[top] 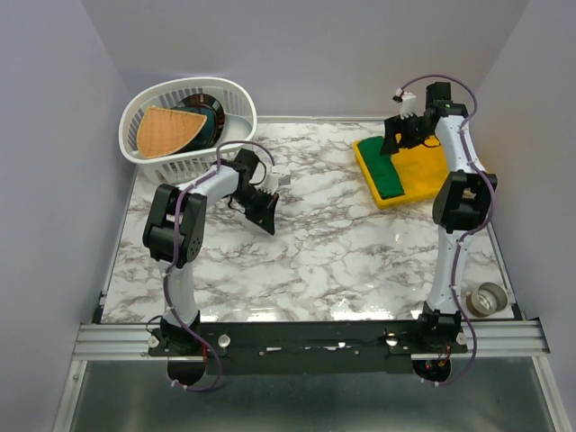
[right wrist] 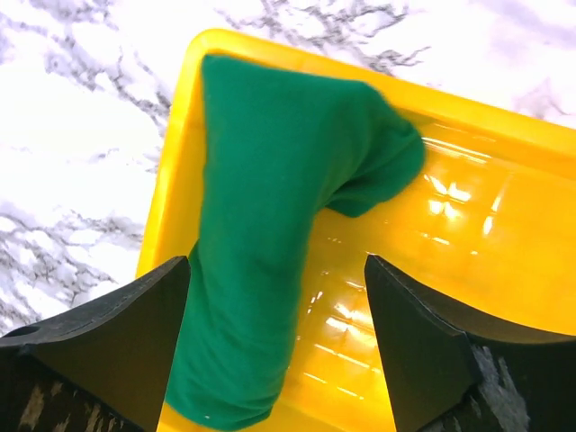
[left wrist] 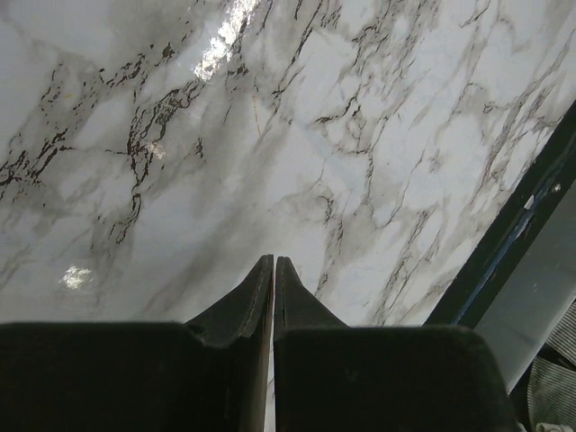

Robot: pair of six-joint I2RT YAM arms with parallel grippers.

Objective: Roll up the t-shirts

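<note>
A green T-shirt (right wrist: 252, 234) lies in a long folded strip along the left side of the yellow tray (right wrist: 522, 135), its top end bent toward the right. My right gripper hangs over it with fingers apart and nothing held; from above it is at the tray's back left (top: 391, 137). My left gripper (top: 268, 227) is shut over bare marble toward the middle-left of the table; in the left wrist view its fingertips (left wrist: 266, 270) meet with nothing between them.
A white basket (top: 135, 153) holding an orange cloth and dark round items stands at the back left. A metal bowl (top: 486, 300) sits at the front right. The middle of the marble table (top: 333, 261) is clear.
</note>
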